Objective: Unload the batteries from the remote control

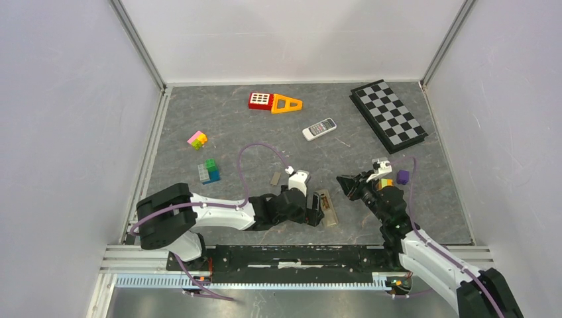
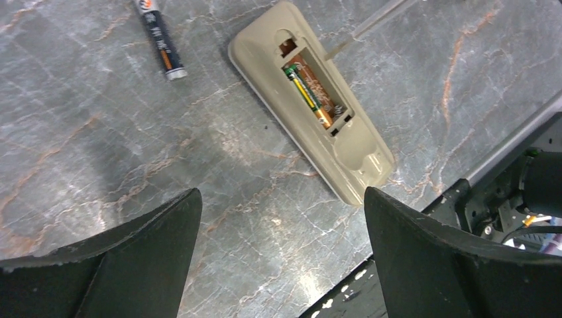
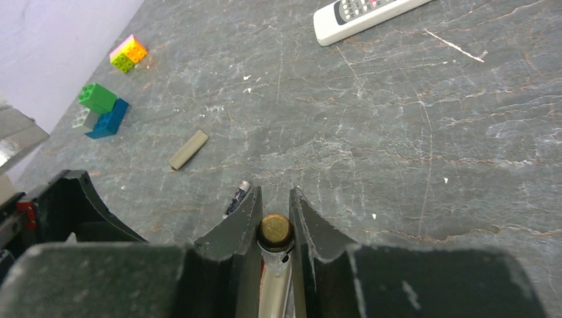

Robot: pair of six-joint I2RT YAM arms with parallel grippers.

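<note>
The beige remote [image 2: 318,142] lies back up with its battery compartment uncovered. A green-and-orange battery [image 2: 310,99] sits inside. Apart from it on the table rests a loose dark battery, also in the right wrist view. My left gripper is open, its fingers spread near the remote's lower end, nothing between them. My right gripper is shut on a slim tool with a round brown end [image 3: 275,228]. In the left wrist view the clear shaft [image 2: 371,26] reaches the compartment's edge; whether it touches is unclear.
A small beige cover [image 1: 275,179] lies left of the remote. Toy bricks [image 1: 209,171] stand further left. A white remote [image 1: 319,129] and a checkerboard [image 1: 390,116] lie toward the back. Yellow and purple blocks [image 1: 402,177] sit near the right arm. Mid-table is mostly clear.
</note>
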